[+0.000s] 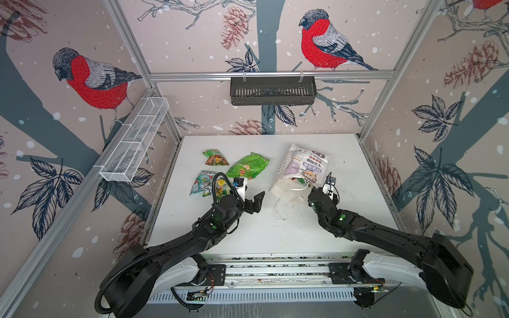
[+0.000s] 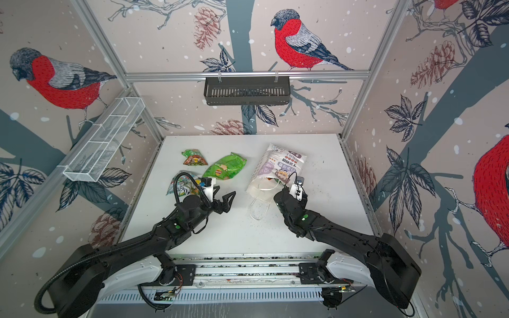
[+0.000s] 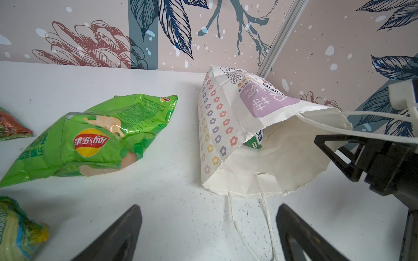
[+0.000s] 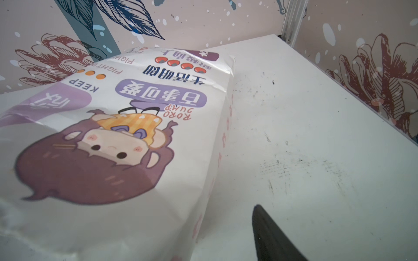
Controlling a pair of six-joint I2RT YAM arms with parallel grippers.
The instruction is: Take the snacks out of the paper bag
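Note:
The white printed paper bag lies on its side, its mouth facing the front of the table. Just inside the mouth shows part of a green packet; the rest of the inside is hidden. My left gripper is open and empty, left of the mouth. Beside the bag's right edge my right gripper stands open, and a white handle crosses in front of it; whether they touch I cannot tell. Outside lie a green Lay's bag, a small red-green packet, a blue packet and a yellowish one.
Another handle trails on the table before the bag mouth. Free white tabletop extends right of the bag, and the front middle is clear. A dark basket hangs on the back wall, a white wire rack on the left.

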